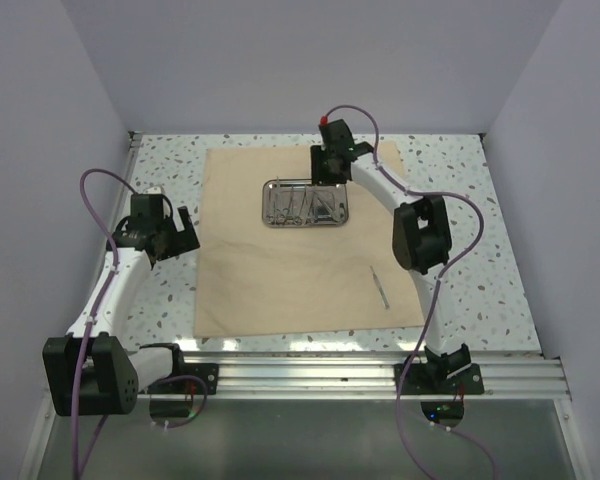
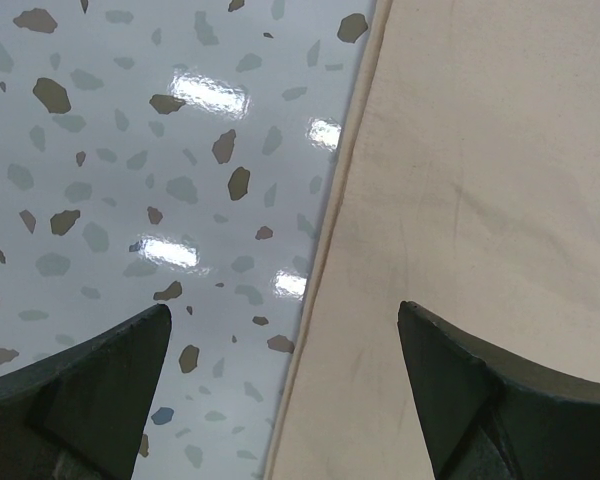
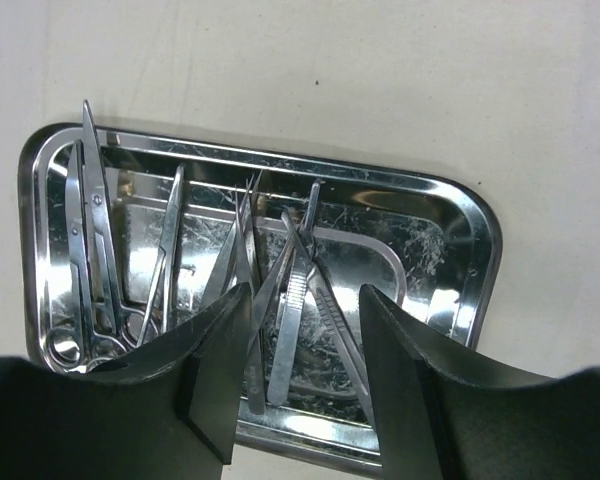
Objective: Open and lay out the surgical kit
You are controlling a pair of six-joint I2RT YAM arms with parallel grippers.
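A metal tray (image 1: 265, 215) lies on the beige cloth (image 1: 280, 290), holding several steel instruments. In the right wrist view, scissors (image 3: 102, 225) are at the tray's left end and overlapping tweezers (image 3: 290, 340) are near its middle. Over the tray's far right part hovers my right gripper, its fingers apart and no tool visibly clamped; its distance above the tools is hard to judge. My left gripper stands open and empty above the cloth's left edge. One slim instrument (image 1: 380, 287) rests alone on the cloth at the front right.
Around the cloth, the speckled tabletop (image 1: 470, 250) is bare on the right side. The cloth's middle and front left are free. Purple cables (image 1: 445, 265) trail from both arms.
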